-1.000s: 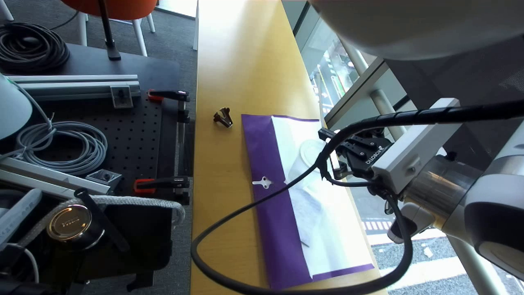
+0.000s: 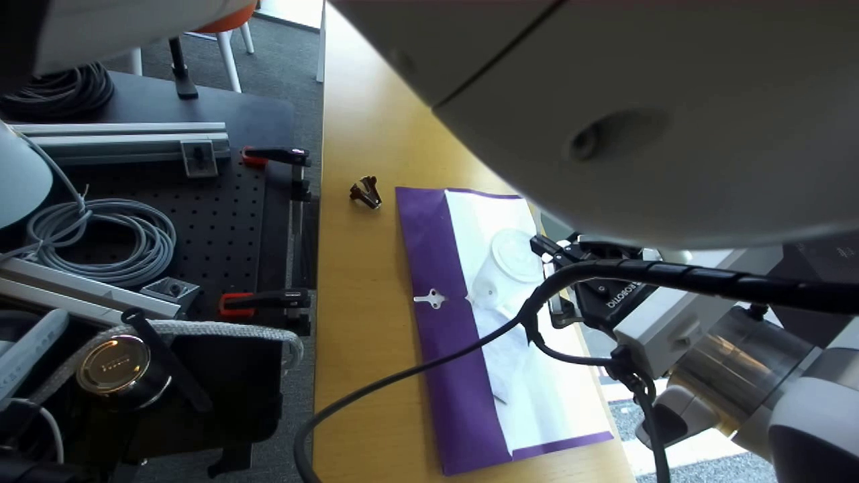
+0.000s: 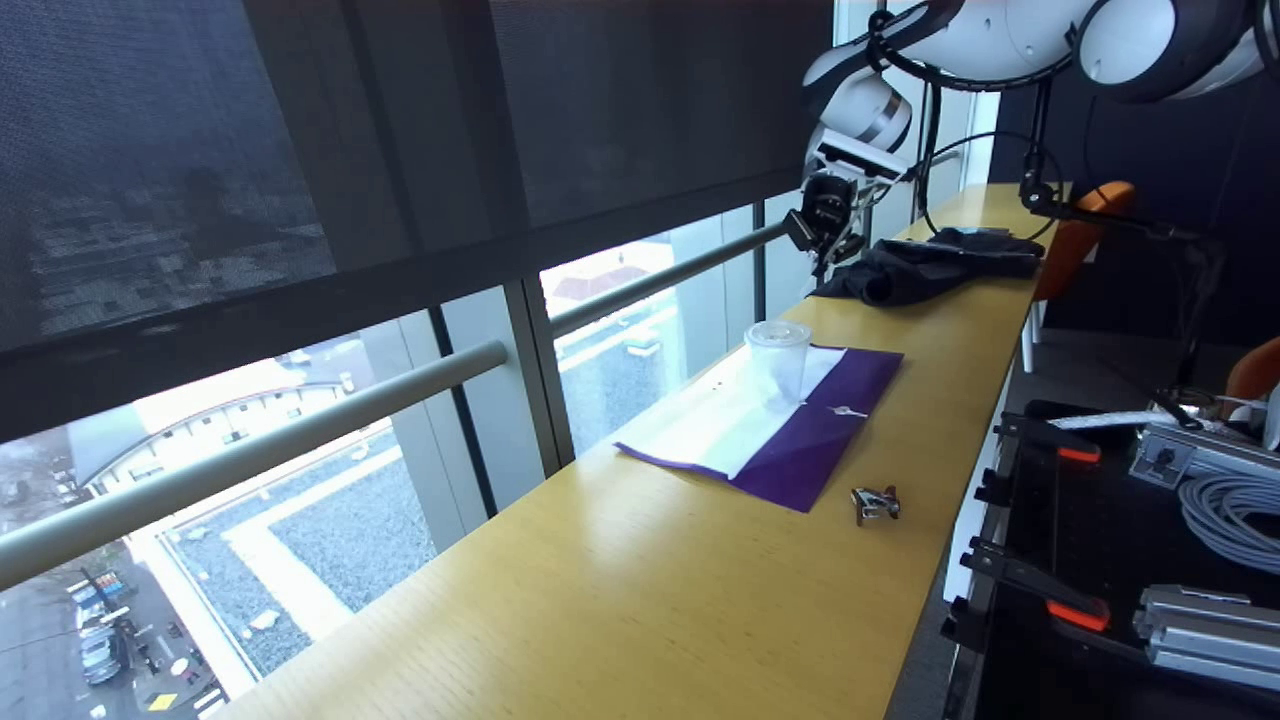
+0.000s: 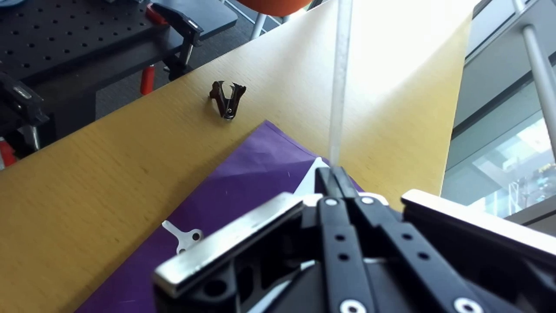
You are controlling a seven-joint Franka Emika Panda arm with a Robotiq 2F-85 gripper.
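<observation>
My gripper is shut, its two fingertips together. A thin translucent straw (image 4: 341,68) rises from between them in the wrist view. A clear plastic cup with a lid (image 3: 777,360) stands upright on the white part of the purple-edged sheet (image 3: 792,462). In exterior view 1 the gripper (image 2: 541,246) overlaps the right side of the cup's lid (image 2: 517,253). Exterior view 2 shows the gripper (image 3: 821,258) well above and apart from the cup. Both outside views fail to show the straw clearly.
A dark staple remover (image 2: 367,192) lies on the wooden table (image 2: 362,265), left of the sheet. A flat metal key-like piece (image 2: 433,298) rests on the purple strip. Dark cloth (image 3: 924,266) covers part of the table's far end. A black cable (image 2: 386,374) loops across the sheet.
In exterior view 1, my gripper has shifted slightly right and down. A large arm link now covers the upper right, including where the straw showed. The cup and sheet have stayed put.
</observation>
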